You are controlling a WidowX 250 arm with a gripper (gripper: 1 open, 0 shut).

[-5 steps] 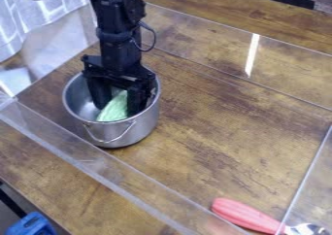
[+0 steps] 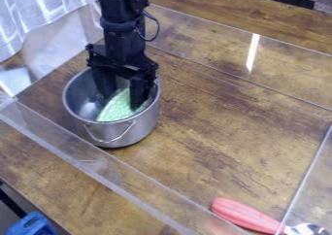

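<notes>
A steel pot (image 2: 93,120) with a wire handle stands on the wooden table at left of centre. Inside it lies a light green object (image 2: 119,107). My black gripper (image 2: 124,91) reaches down into the pot over the green object, and its fingers are too dark and overlapped to tell whether they are open or shut.
A red-handled utensil (image 2: 247,216) with a metal head lies at the front right. Clear plastic walls border the wooden surface (image 2: 234,113), whose middle and right are free. A white curtain is at the back left, a blue object (image 2: 33,225) at the front left.
My gripper has shifted slightly within the pot over the last second, and a little more of the pot's inside shows. The pot stays in about the same place.
</notes>
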